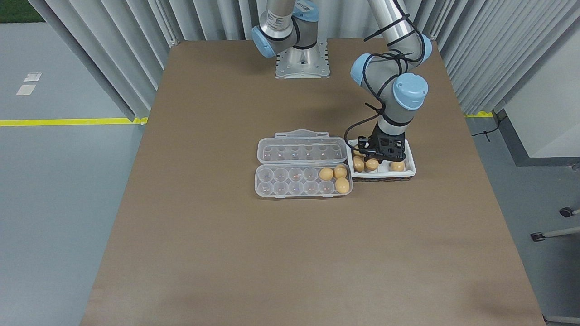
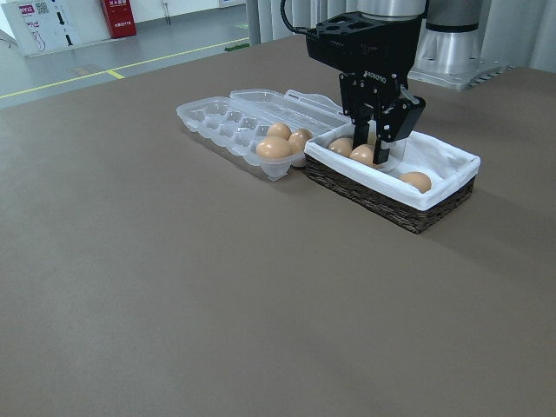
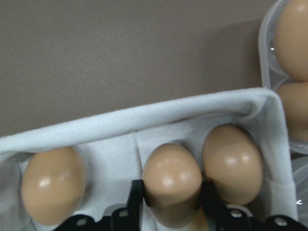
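My gripper is down inside a cloth-lined wicker basket (image 2: pixel 352 193), its fingers closed round a brown egg (image 3: pixel 172 178) near the basket's middle. Beside that egg lies another egg (image 3: pixel 232 161), with a further egg (image 3: pixel 53 185) at one end; one more is partly hidden under the gripper. In the front view, a clear plastic egg carton (image 1: pixel 280 182) lies open against the basket, with three eggs in its end cups, among them a large-looking one (image 1: pixel 342 184); the other cups are empty.
The brown table (image 1: pixel 299 255) is clear in front and to the left. The arm's white base (image 1: pixel 302 68) stands at the back, and the table's edges drop to the floor on both sides.
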